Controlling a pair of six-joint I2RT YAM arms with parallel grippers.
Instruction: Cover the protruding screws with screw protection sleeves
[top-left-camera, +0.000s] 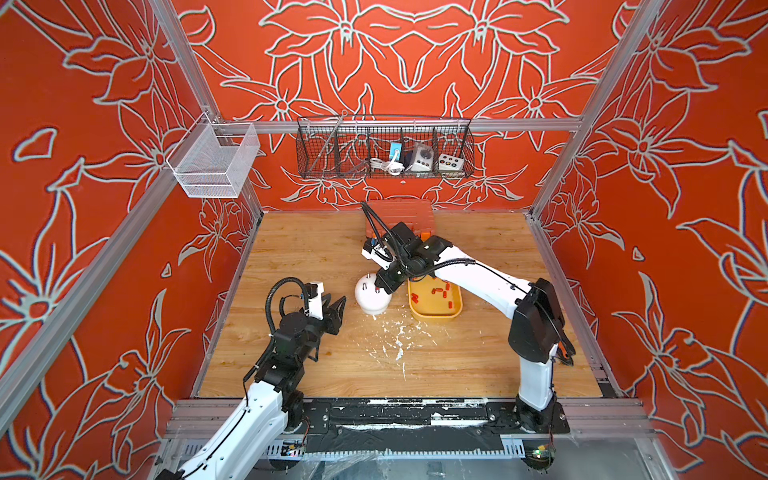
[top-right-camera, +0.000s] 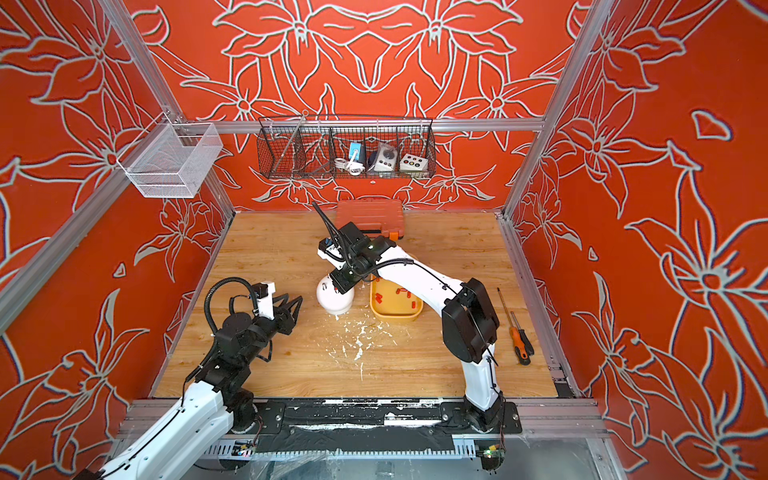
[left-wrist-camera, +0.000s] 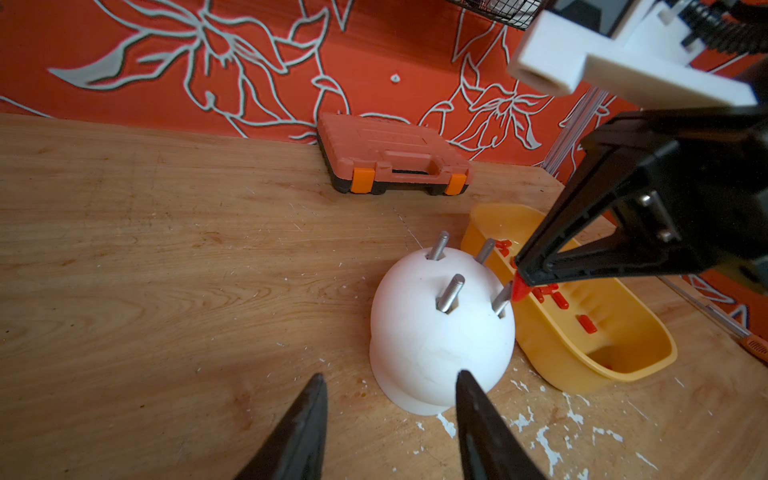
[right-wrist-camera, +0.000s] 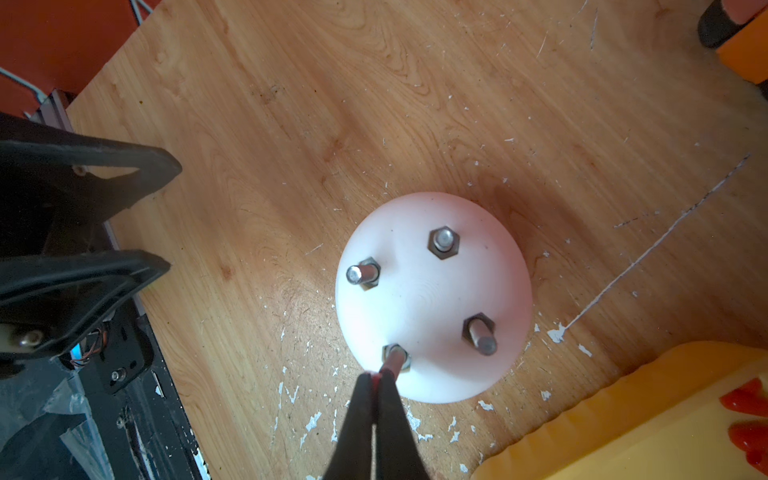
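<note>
A white dome (left-wrist-camera: 432, 344) with four protruding screws (right-wrist-camera: 444, 240) stands mid-table. My right gripper is shut over it, a red sleeve (left-wrist-camera: 520, 286) at its fingertips, right at one screw in the left wrist view; whether the sleeve is on the screw I cannot tell. My left gripper stands open at the left of the dome, nothing between its fingers. A yellow tray (left-wrist-camera: 640, 356) with several red sleeves is to the dome's right.
A red toolbox (top-right-camera: 369, 214) stands at the back. Screwdrivers (top-right-camera: 520, 340) lie on the right. White flakes are scattered in front of the dome. The left part of the table is clear.
</note>
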